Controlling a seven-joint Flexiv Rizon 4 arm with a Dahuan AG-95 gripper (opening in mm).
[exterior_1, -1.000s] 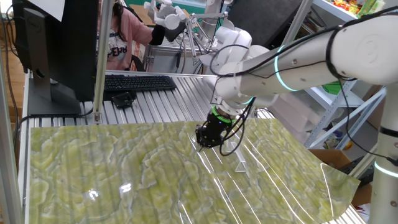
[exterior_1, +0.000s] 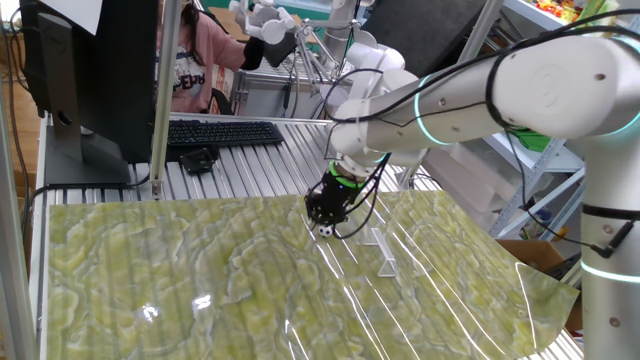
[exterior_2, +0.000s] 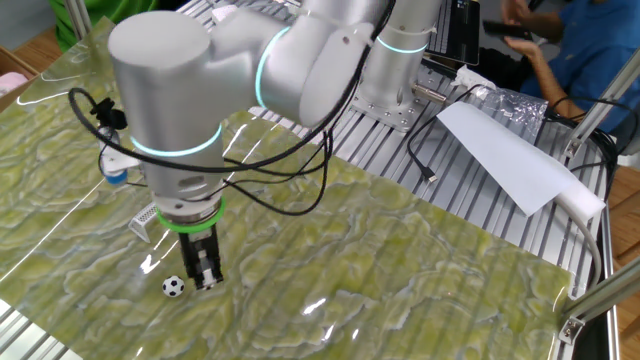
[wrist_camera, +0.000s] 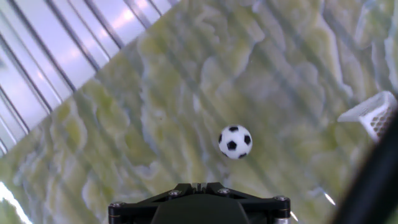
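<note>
A small black-and-white soccer ball (wrist_camera: 236, 142) rests on the green marbled sheet, just ahead of my gripper in the wrist view. The fingers are together with nothing showing between them, so the gripper is shut. From exterior view 2, the ball (exterior_2: 173, 287) lies to the left of the gripper (exterior_2: 208, 284), with a small gap between them in the picture. Exterior view 1 shows the ball (exterior_1: 326, 231) right by the black gripper (exterior_1: 318, 222). A small white goal (wrist_camera: 373, 115) with a honeycomb net stands at the wrist view's right edge, partly cut off by a dark blurred shape.
The green marbled sheet (exterior_1: 180, 270) is bare over its wide left part. Behind it are the ribbed metal table, a keyboard (exterior_1: 225, 133) and a monitor (exterior_1: 95, 90). Loose cables (exterior_2: 290, 205) hang around the arm. A white paper roll (exterior_2: 510, 160) lies beyond the sheet.
In exterior view 1 the arm and gripper have shifted a little to the left. The ball, not visible a second ago, now shows beneath the gripper. The goal has stayed put.
</note>
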